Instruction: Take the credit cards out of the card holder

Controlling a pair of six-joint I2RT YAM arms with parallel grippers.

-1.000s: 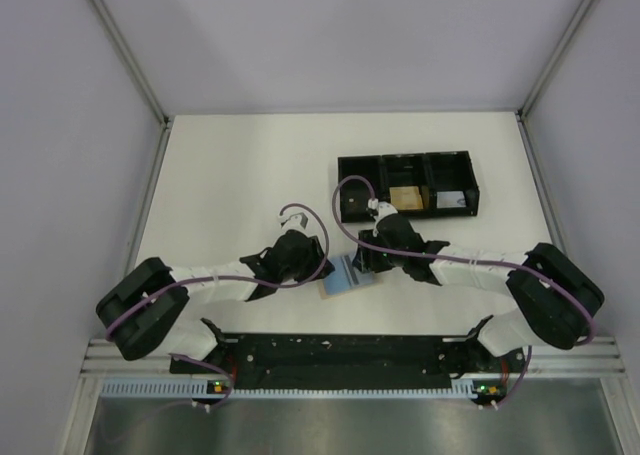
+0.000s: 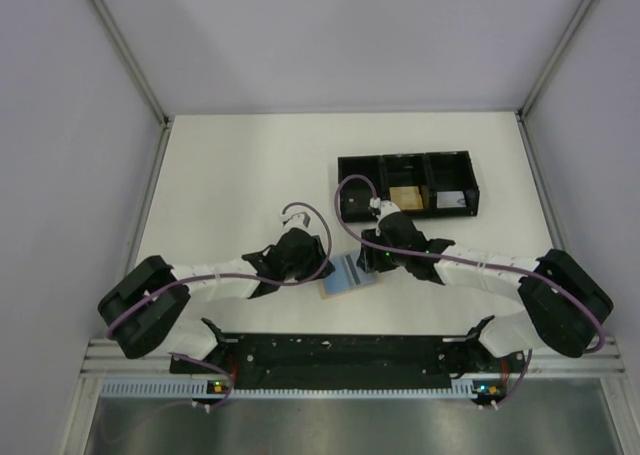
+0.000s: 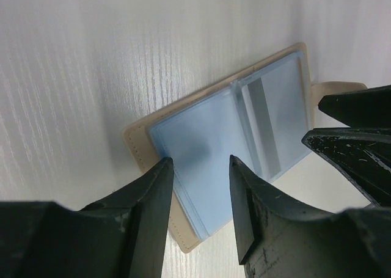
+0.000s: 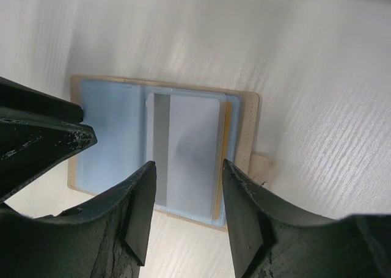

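The open card holder (image 2: pixel 342 277), tan with pale blue sleeves, lies on the table between my grippers. In the left wrist view its left sleeve (image 3: pixel 201 149) sits under my left gripper, whose fingers are apart with nothing seen gripped; one tip is at the holder's edge. In the right wrist view my right gripper is open over the right sleeve (image 4: pixel 189 131), where a grey strip (image 4: pixel 160 137) and a thin yellowish edge show. Each wrist view also catches the other gripper's black fingers at its side.
A black compartment box (image 2: pixel 408 185) with small items stands behind the holder to the right. The white table (image 2: pixel 230 165) is clear at the back left. The wrist cables loop over both grippers.
My right arm has shifted a little to the right in the top view. The left arm and the holder look almost unchanged.
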